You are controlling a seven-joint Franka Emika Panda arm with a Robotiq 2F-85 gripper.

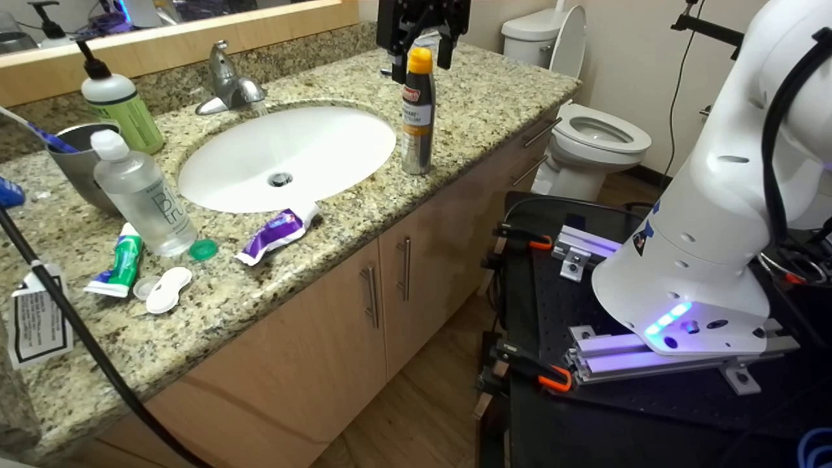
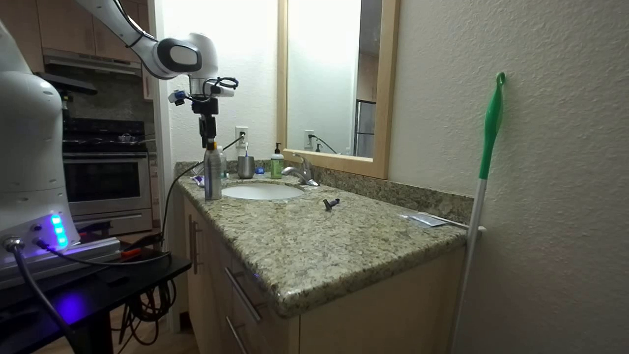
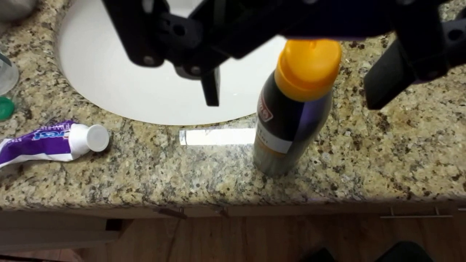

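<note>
A spray can [image 1: 417, 117] with a yellow-orange cap and a black and silver body stands upright on the granite counter, right of the sink. Over it hangs my gripper [image 1: 422, 70], open, its fingers spread to either side of the cap. From the wrist view, the can [image 3: 284, 126] shows between the two fingertips, with a wide gap to the left finger [image 3: 211, 87] and another to the right finger [image 3: 386, 78]. Nothing is gripped. In the exterior views the gripper [image 2: 209, 141] is at the top of the can [image 2: 213, 177].
The white sink [image 1: 288, 156] adjoins the can, and the faucet [image 1: 227, 82] is behind it. A purple toothpaste tube [image 1: 277, 233], a clear bottle [image 1: 147, 199] and a green soap bottle [image 1: 125, 105] stand or lie leftward. The counter's right end [image 2: 330, 253] is mostly clear.
</note>
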